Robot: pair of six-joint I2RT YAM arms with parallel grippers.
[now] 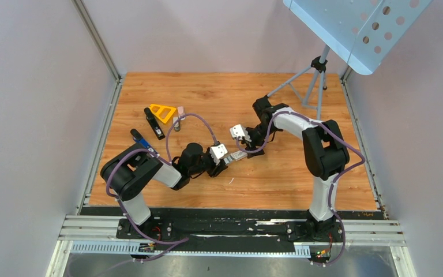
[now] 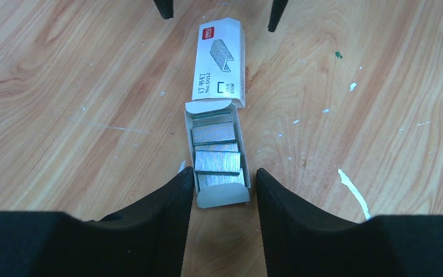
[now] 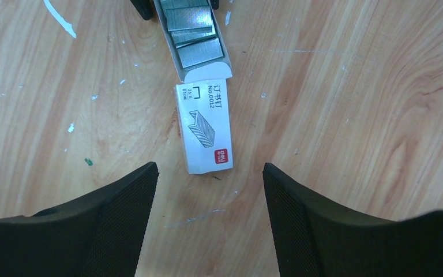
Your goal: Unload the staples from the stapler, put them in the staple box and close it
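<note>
A staple box tray (image 2: 216, 160) full of silver staple strips lies on the wood, its white sleeve (image 2: 218, 57) (image 3: 205, 127) just beyond it in line, marked No.0012. My left gripper is shut on the near end of the tray. My right gripper is open at the sleeve's outer end, its fingertips on either side and apart from it. In the top view both grippers meet near the middle of the table, partly hiding the box.
At the back left lie a black stapler (image 1: 153, 122), a blue one (image 1: 144, 142), a yellow triangle (image 1: 161, 111) and small blocks (image 1: 180, 111). A tripod (image 1: 311, 92) stands back right. The front middle is clear apart from paper scraps.
</note>
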